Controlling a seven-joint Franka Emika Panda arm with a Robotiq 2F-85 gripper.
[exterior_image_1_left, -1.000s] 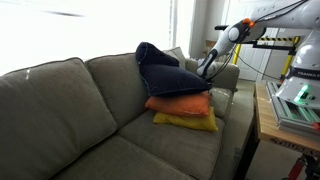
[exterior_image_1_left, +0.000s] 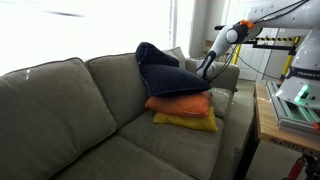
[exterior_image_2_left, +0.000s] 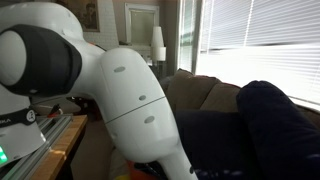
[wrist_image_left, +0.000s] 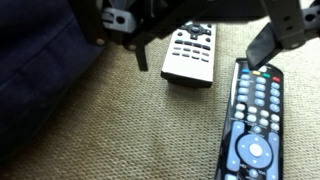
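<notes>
In the wrist view my gripper is open, its dark fingers set wide apart with nothing held. A silver remote (wrist_image_left: 188, 66) with dark buttons lies below the gap, its upper part cut off by the frame. To the right, a black remote (wrist_image_left: 256, 125) with a blue-grey button ring rests on the beige fabric, partly under the right finger (wrist_image_left: 265, 45). Dark blue cloth (wrist_image_left: 40, 95) fills the left side. From exterior view 1, the arm (exterior_image_1_left: 228, 38) reaches down behind the cushions at the sofa's far end, and both remotes are hidden there.
Navy cushions (exterior_image_1_left: 165, 75) are piled on the grey sofa (exterior_image_1_left: 60, 105) beside the arm. Under them lie an orange cushion (exterior_image_1_left: 180, 104) and a yellow one (exterior_image_1_left: 190, 122). A wooden table (exterior_image_1_left: 268, 125) stands to the right. The nearer sofa seats are clear.
</notes>
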